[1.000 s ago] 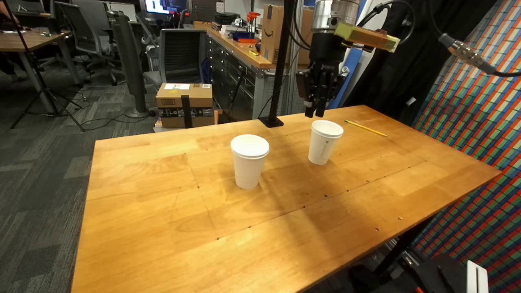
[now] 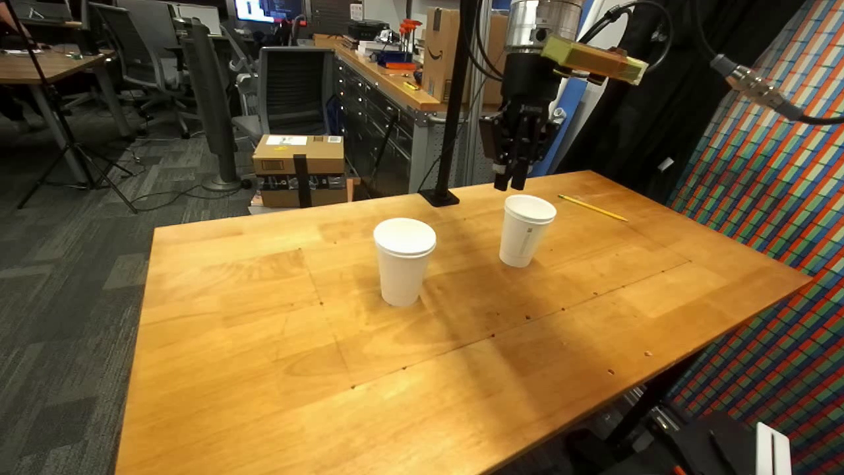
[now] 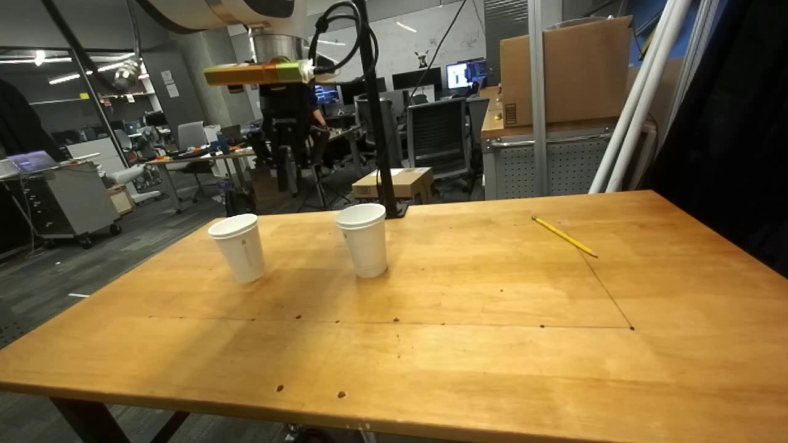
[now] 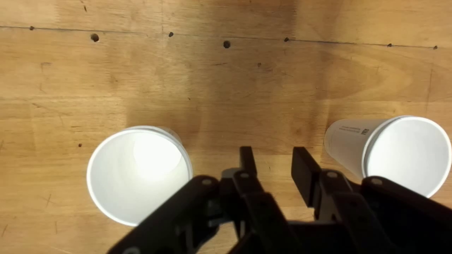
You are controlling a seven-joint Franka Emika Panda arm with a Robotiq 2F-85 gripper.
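Two white paper cups stand upright and apart on the wooden table. In exterior view 1, one cup (image 2: 401, 273) is near the middle and the other cup (image 2: 522, 241) is farther right. Exterior view 2 has a left cup (image 3: 242, 255) and a right cup (image 3: 366, 247). From above, the wrist view looks into a left cup (image 4: 137, 177), bare inside, and at a right cup (image 4: 349, 139) with small print on its side. My gripper is open above the table between the two cups, with nothing between its fingers. Exterior view 2 also has the gripper (image 3: 289, 181) raised above cup height.
A yellow pencil (image 3: 565, 236) lies on the table (image 3: 473, 369), right of the cups in both exterior views. A black post (image 2: 449, 119) rises at the back edge. Wide bare wood surrounds the cups, especially toward the front.
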